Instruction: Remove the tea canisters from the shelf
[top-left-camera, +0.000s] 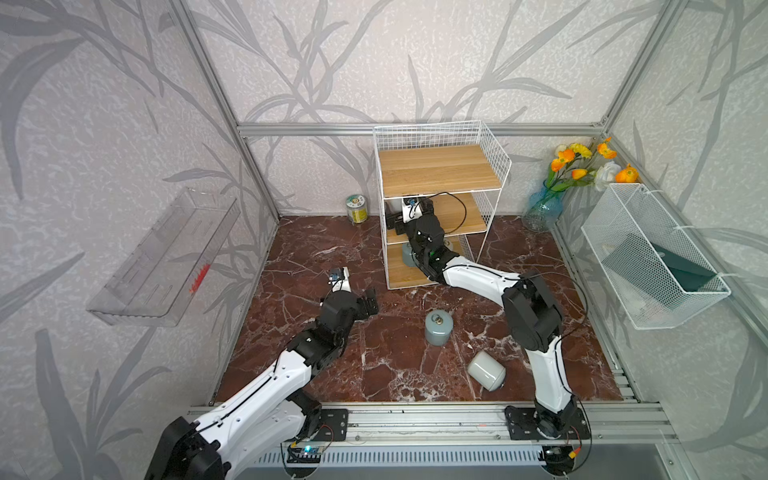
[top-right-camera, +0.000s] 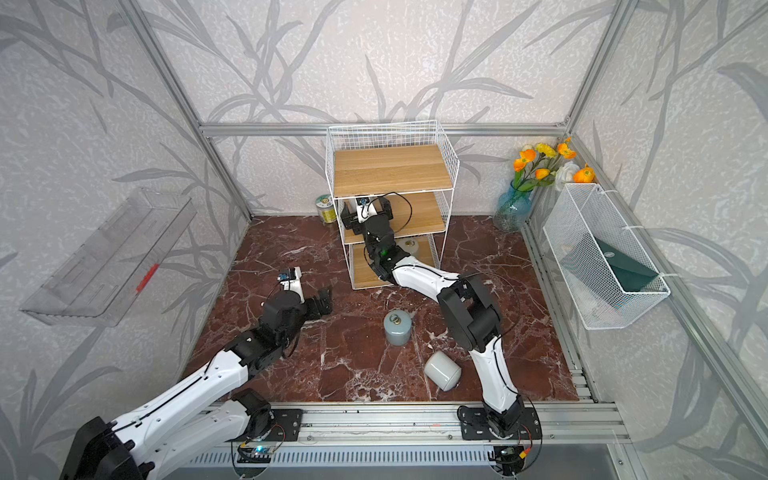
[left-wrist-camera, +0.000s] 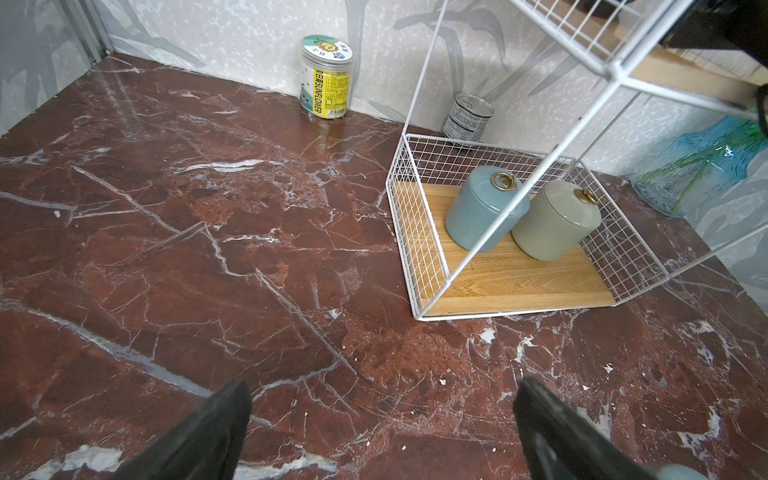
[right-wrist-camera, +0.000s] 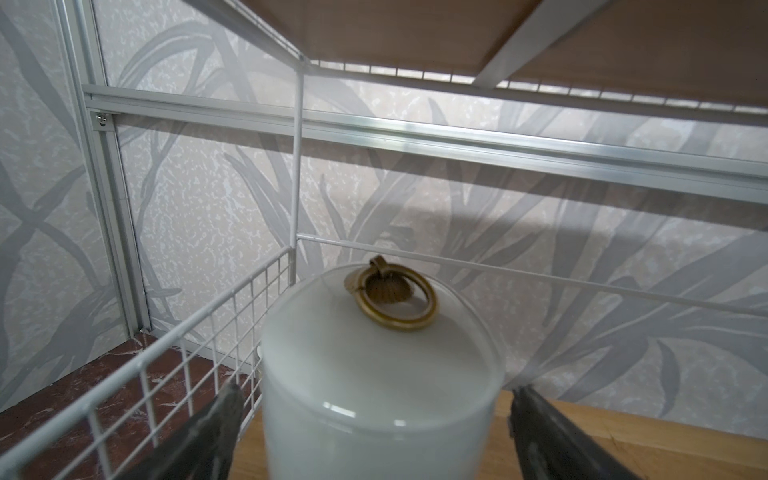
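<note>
A white canister with a brass ring (right-wrist-camera: 381, 360) stands on the middle shelf, between the open fingers of my right gripper, whose arm reaches into the rack's left part. On the bottom shelf a blue canister (left-wrist-camera: 480, 212) and a grey-green one (left-wrist-camera: 552, 228) stand side by side. On the table before the rack, a blue canister (top-left-camera: 438, 328) is upright and a white one (top-left-camera: 485, 369) lies on its side. My left gripper is open and empty over the table, left of the rack.
The white wire rack's top board (top-left-camera: 436, 164) is bare. A yellow tin (left-wrist-camera: 324, 84) and another tin (left-wrist-camera: 468, 116) stand at the back, a flower vase (top-left-camera: 544, 208) at back right. Baskets hang on both side walls. The table's left is clear.
</note>
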